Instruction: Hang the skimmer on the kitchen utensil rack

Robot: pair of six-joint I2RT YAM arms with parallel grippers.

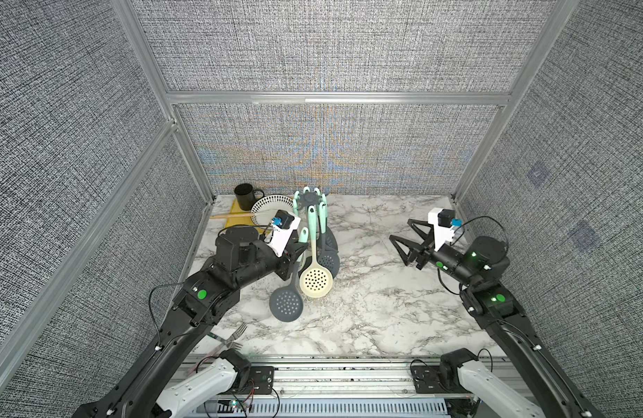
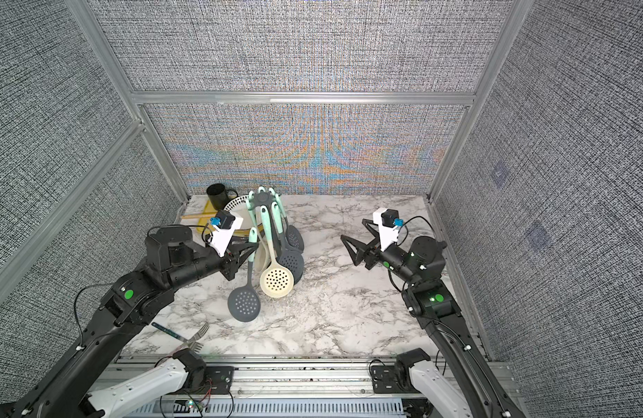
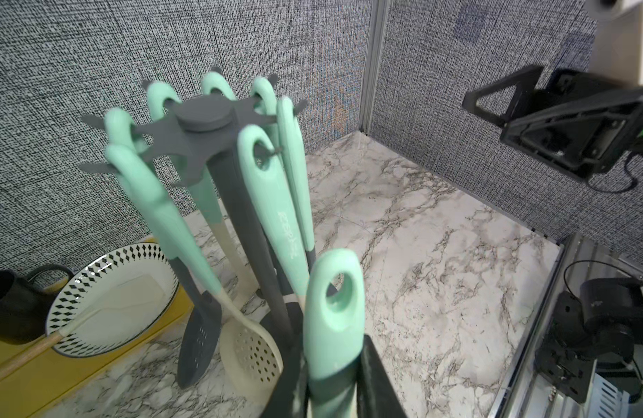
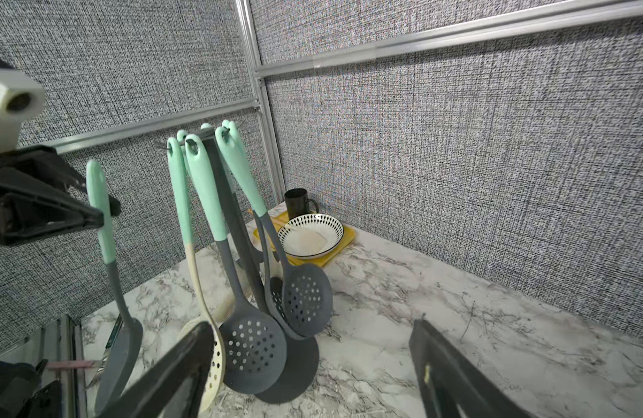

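A grey skimmer (image 1: 286, 304) with a mint-green handle hangs in my left gripper (image 1: 302, 245), its perforated head downward. In the left wrist view the fingers pinch the lower part of its handle (image 3: 334, 317), leaving the looped top free above them. The utensil rack (image 3: 204, 113) carries several mint-handled utensils on its dark hooks. In the right wrist view the skimmer's handle (image 4: 100, 191) stands to the left of the rack, clear of the hooks. My right gripper (image 1: 400, 230) is apart on the right, fingers spread, nothing between them.
A cream skimmer (image 1: 315, 281) hangs on the rack's front side. Behind left are a patterned bowl (image 3: 112, 299), a yellow tray (image 3: 143, 342) and a black mug (image 1: 245, 196). A fork (image 1: 230, 340) lies front left. Marble table to the right is bare.
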